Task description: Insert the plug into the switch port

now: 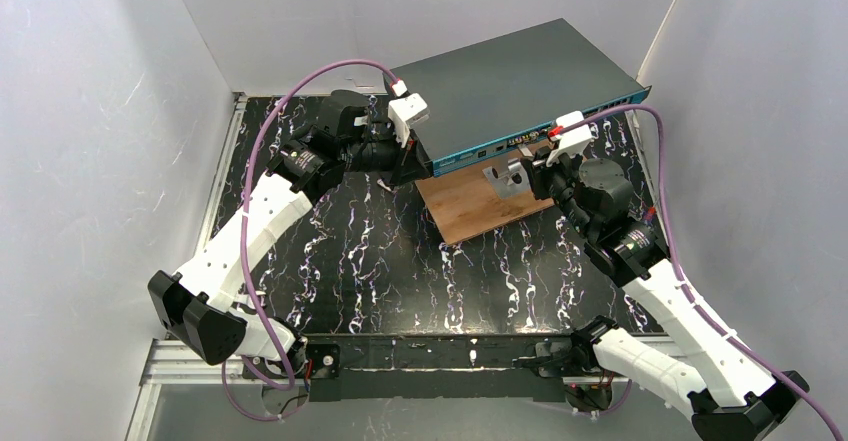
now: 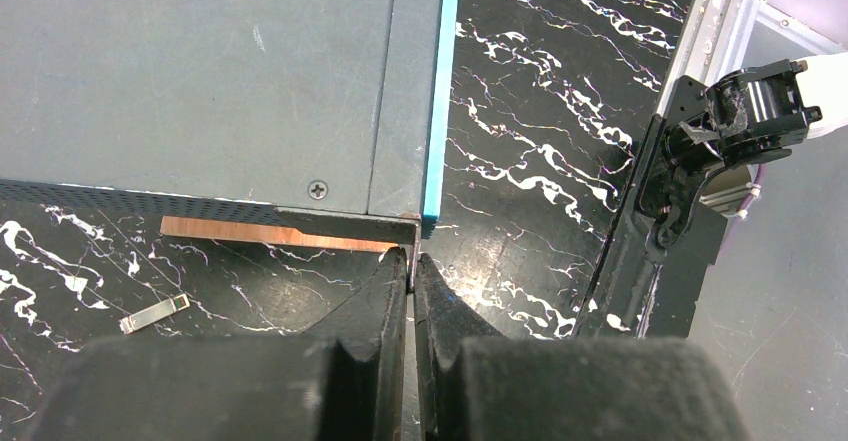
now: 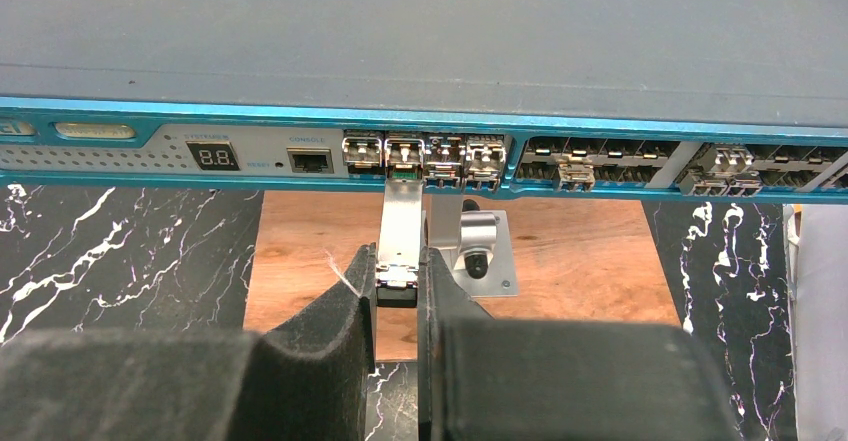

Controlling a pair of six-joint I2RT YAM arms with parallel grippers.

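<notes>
The switch [image 1: 510, 71] stands on a wooden board with its port row [image 3: 463, 161] facing my right gripper. That gripper holds a silver plug [image 3: 400, 223] by its near end; the plug's far end meets a port [image 3: 404, 149] in the left group of silver cages, how deeply I cannot tell. My left gripper is shut at the switch's corner, its fingertips at the metal edge.
The wooden board [image 3: 570, 251] and a metal bracket [image 3: 493, 276] lie below the switch. A loose silver module [image 2: 155, 313] lies on the marble table [image 1: 350, 291], whose front part is clear.
</notes>
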